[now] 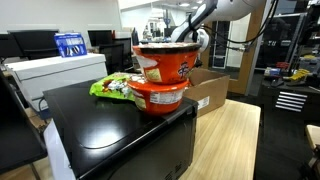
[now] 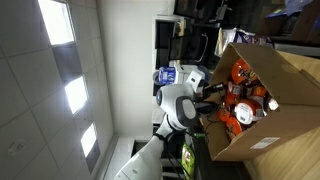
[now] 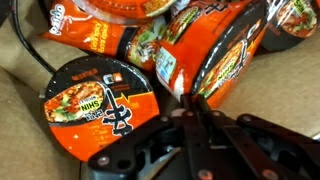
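In the wrist view, several red and black noodle cups and packets lie together in a cardboard box. My gripper is shut, its tips against the lower edge of a tilted noodle cup (image 3: 182, 55). Whether a thin bit of rim sits between the tips is hard to see. To the left, a round Shin noodle cup (image 3: 100, 105) lies lid up. Exterior view 2 shows the arm reaching over the side of the box (image 2: 285, 125), with the gripper mostly hidden among the cups.
Two large red tubs (image 1: 165, 65) are stacked on a black surface (image 1: 95, 130) in front of the box, beside a green packet (image 1: 112, 87). A dark cable (image 3: 30, 45) runs across the wrist view's left. Bare wooden tabletop (image 1: 228, 140) lies right of the box.
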